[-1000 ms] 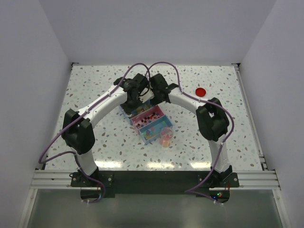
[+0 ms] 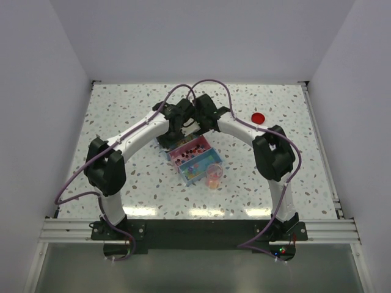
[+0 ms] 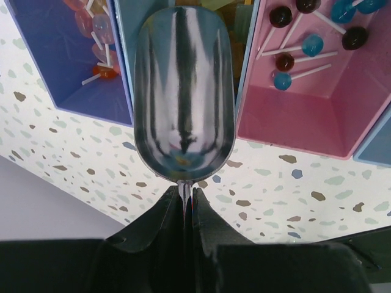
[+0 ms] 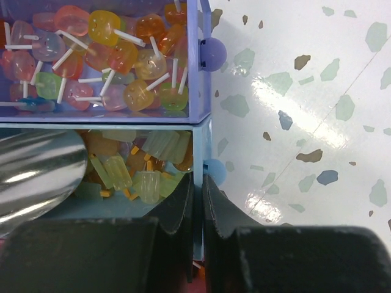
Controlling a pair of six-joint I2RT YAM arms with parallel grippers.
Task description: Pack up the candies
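Observation:
A shiny metal scoop point(image 3: 183, 91) is held by its thin handle, my left gripper being shut on it. The scoop's bowl reaches into the narrow light-blue bin point(image 4: 168, 130), over its green and orange candies point(image 4: 149, 183). My right gripper is shut on the end wall of that same bin. Beside it, a pink bin point(image 3: 293, 116) holds brown and blue lollipops point(image 3: 312, 44). On the other side stands a purple-blue bin point(image 4: 192, 91) with many-coloured lollipops point(image 4: 122, 56). In the top view both grippers are largely hidden by the arms.
A light-blue bin point(image 2: 208, 160) with few candies stands nearest the front, with a clear jar point(image 2: 214, 176) next to it holding something orange at its bottom. A red round lid point(image 2: 258, 118) lies at the back right. Most of the speckled table is free.
My left arm has shifted slightly to the right and its gripper a little lower over the light-blue bin. The right arm and the bins look unmoved.

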